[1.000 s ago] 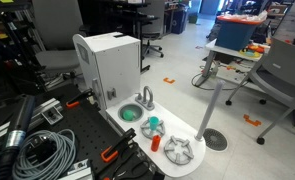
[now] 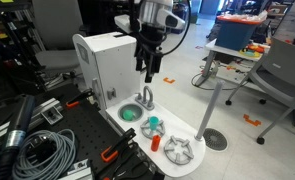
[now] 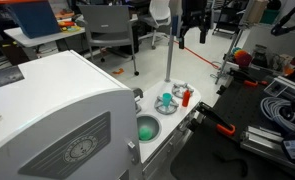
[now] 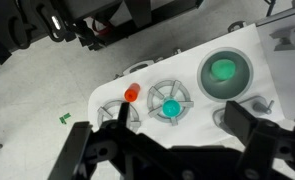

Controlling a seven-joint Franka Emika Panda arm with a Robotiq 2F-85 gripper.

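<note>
Above the white toy kitchen counter [image 2: 177, 130] my gripper [image 2: 145, 70] hangs with its fingers pointing down. In the wrist view the gripper is open, and nothing is between its fingers. Beneath it a small teal cup [image 4: 171, 107] rests on one stove burner. A red object [image 4: 132, 92], upright in exterior view 2, stands at the counter's edge beside the burners. The round grey sink [image 4: 205, 85] has a green item [image 4: 223, 69] inside it.
A faucet [image 2: 149, 97] rises beside the sink. The white cabinet [image 2: 112, 65] stands at one end of the counter and a grey post [image 2: 209, 110] near the other. Coiled cable [image 2: 52, 155] lies on the dark table.
The arm has come into exterior view 1 from the top and now hangs over the counter. The cup, red object and green item have not moved.
</note>
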